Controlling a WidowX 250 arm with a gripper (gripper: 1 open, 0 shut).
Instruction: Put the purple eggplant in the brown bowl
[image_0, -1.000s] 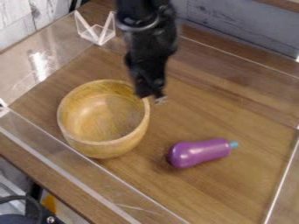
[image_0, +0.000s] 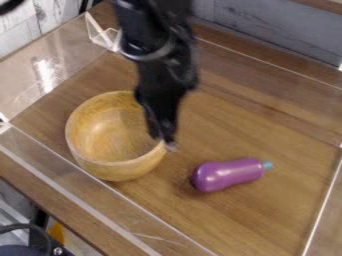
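The purple eggplant (image_0: 229, 174) lies on the wooden table, right of the bowl, its blue-green stem end pointing right. The brown bowl (image_0: 96, 155) stands upright at the left, and the part of its inside that shows is empty. My dark gripper (image_0: 159, 125) hangs over the bowl's right rim, blurred by motion and hiding part of that rim. It is up and to the left of the eggplant, clearly apart from it. The blur leaves the spacing of its fingers unclear, and nothing shows held there.
A white wire-like object (image_0: 103, 36) stands at the back left, partly behind the arm. Bare table (image_0: 274, 115) stretches to the right. The table's front edge runs below the bowl, with cables (image_0: 30, 232) beyond it at the lower left.
The gripper moved slightly left, to the bowl's right rim. Bowl and eggplant have stayed in place.
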